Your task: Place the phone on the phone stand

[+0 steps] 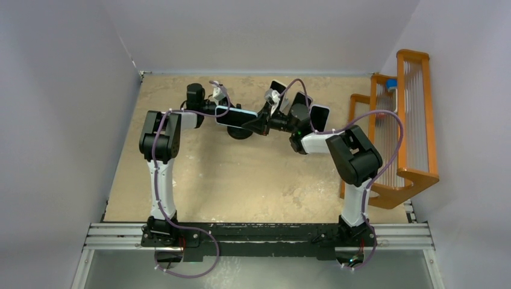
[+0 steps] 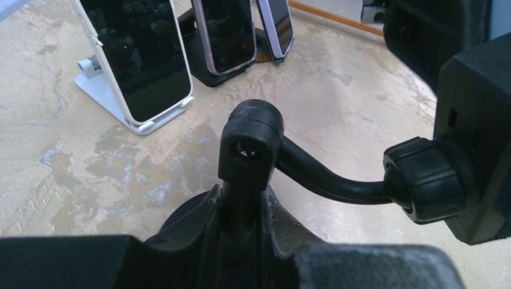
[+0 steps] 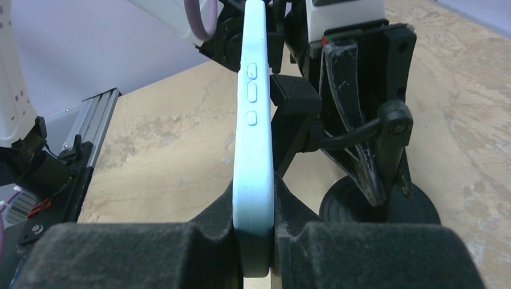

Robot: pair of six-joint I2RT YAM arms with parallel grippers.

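Note:
A light-blue phone [image 1: 235, 117] with a black screen lies sideways over the black phone stand, hiding most of it from above. Its long edge with buttons [image 3: 252, 96] faces the camera in the right wrist view. My right gripper is shut on the phone's right end. In the left wrist view, the stand's upright post [image 2: 240, 208] is between the fingers of my left gripper, shut on it. The stand's arm and holder head [image 2: 425, 177] reach off to the right. Its round base [image 3: 382, 201] rests on the table. Whether phone and holder touch, I cannot tell.
Three other phones stand on holders behind: one on a white stand [image 2: 141, 66], one clear-cased [image 2: 229, 36], one at the right [image 1: 319, 117]. A wooden rack [image 1: 416, 114] stands along the right side. The table's front [image 1: 253, 186] is clear.

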